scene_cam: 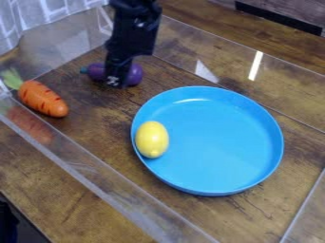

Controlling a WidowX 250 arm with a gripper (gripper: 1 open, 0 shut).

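Note:
My dark gripper (121,71) is low over a purple eggplant (97,71) at the upper left of the wooden surface; whether anything is between its fingers is hard to see. An orange toy carrot (44,98) with a pale green top lies at the left, apart from the gripper. A yellow lemon-like object (151,140) rests inside the left part of a blue plate (222,142).
Clear plastic walls (127,199) border the wooden work area. Bare wood (203,57) lies to the right of the gripper, above the plate, and below the carrot.

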